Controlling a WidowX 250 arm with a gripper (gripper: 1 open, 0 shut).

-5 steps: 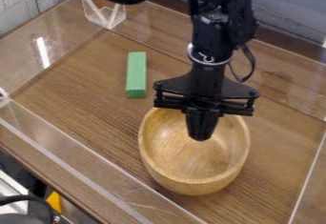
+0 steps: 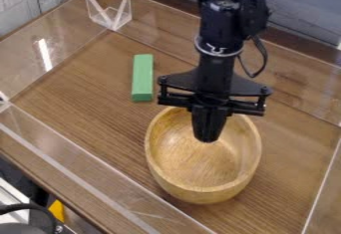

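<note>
The black gripper hangs over a tan oval bowl, its tip just above the back part of the bowl's interior. The gripper looks shut, with nothing visible between its fingers. A green rectangular block lies on the wooden table to the left of the arm, behind the bowl.
A clear plastic piece stands at the back left. A wall runs along the back. The wooden table has free room to the left of the bowl and block. A dark object is at the bottom left corner.
The arm and gripper have shifted slightly upward in the view over the last second. The bowl and green block look unmoved.
</note>
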